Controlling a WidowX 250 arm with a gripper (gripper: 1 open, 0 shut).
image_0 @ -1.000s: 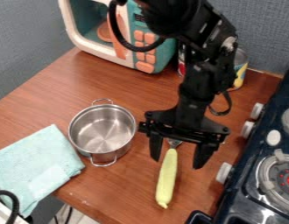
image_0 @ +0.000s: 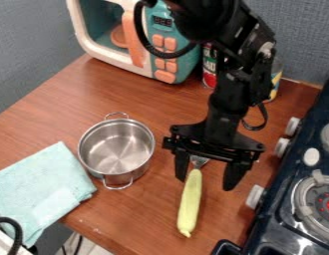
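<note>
My black gripper (image_0: 204, 165) hangs over the middle of the wooden table, its two fingers spread apart and open. Below it lies a long pale yellow corn-like item (image_0: 190, 207), its upper end near the fingers. A small metal object (image_0: 198, 160), partly hidden by the gripper, shows just above that end. I cannot tell whether the fingers touch either thing.
A steel pot (image_0: 116, 146) is left of the gripper, a light blue cloth (image_0: 34, 188) at the lower left. A toy microwave (image_0: 121, 35) and cans (image_0: 272, 88) stand at the back. A black stove (image_0: 307, 194) lines the right.
The gripper has shifted slightly to the right over the last second. The objects on the table have not visibly moved.
</note>
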